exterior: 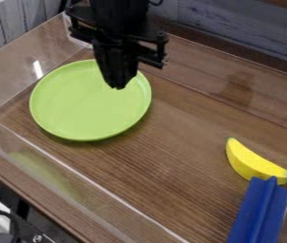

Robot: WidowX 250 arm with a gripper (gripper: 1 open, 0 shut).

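My black gripper [116, 74] hangs over the upper part of a round green plate [83, 114], coming down from the top of the view, its fingers close together with nothing seen between them. A yellow toy banana [252, 162] lies on the wooden surface at the right.
A blue object [263, 211] lies at the lower right, below the banana. Clear plastic walls [13, 152] edge the wooden surface [172, 176] at the left and front. The middle and back right are bare wood.
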